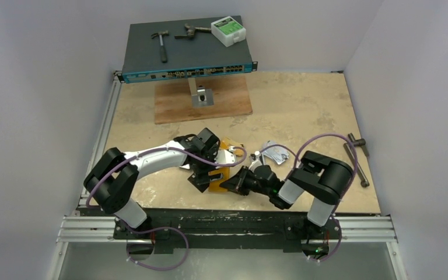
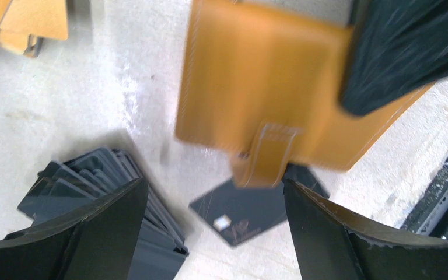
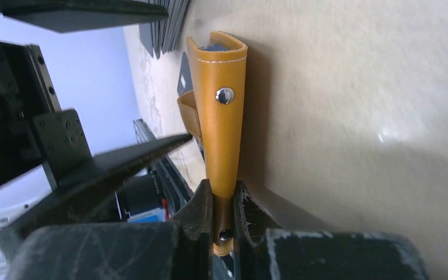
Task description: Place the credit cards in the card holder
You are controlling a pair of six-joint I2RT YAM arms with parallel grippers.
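Observation:
The tan leather card holder has a strap and stitched edges. My right gripper is shut on its near end in the right wrist view. Something dark shows inside the holder's far opening. Below the strap, a dark card lies on the table, partly covered from view by the holder. A fanned stack of dark cards rests at lower left. My left gripper is open beside the holder, with nothing held between its fingers; the loose card lies beyond their tips.
Another tan leather piece lies at the left wrist view's upper left. A fanned stack of whitish cards sits right of centre, and a long-handled tool lies along the right edge. Table space at the far right has a long-handled tool on it.

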